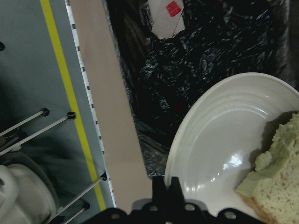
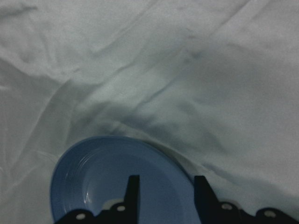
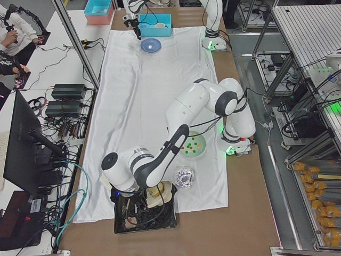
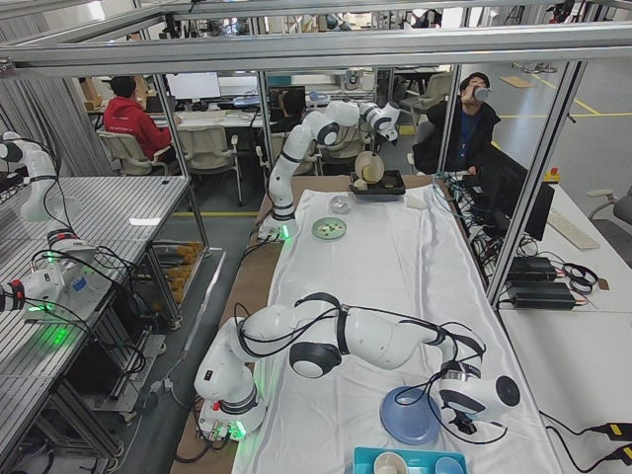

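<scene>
A white plate (image 1: 215,154) with a greenish, bread-like piece (image 1: 273,186) on it is held tilted over the black bag-lined bin (image 3: 122,224), also seen in the right camera view behind the plate (image 4: 368,163). My left gripper is shut on the plate's rim. In the bin lies a pale item with a red label (image 1: 159,23). My right gripper is open above the blue plate (image 2: 107,168) on the white cloth, nothing between its fingers.
A green plate with small bits (image 3: 193,146) and a foil-covered item (image 3: 184,177) are on the cloth. A blue container with cups (image 4: 420,452) is at the other end. The cloth's middle (image 3: 149,80) is clear.
</scene>
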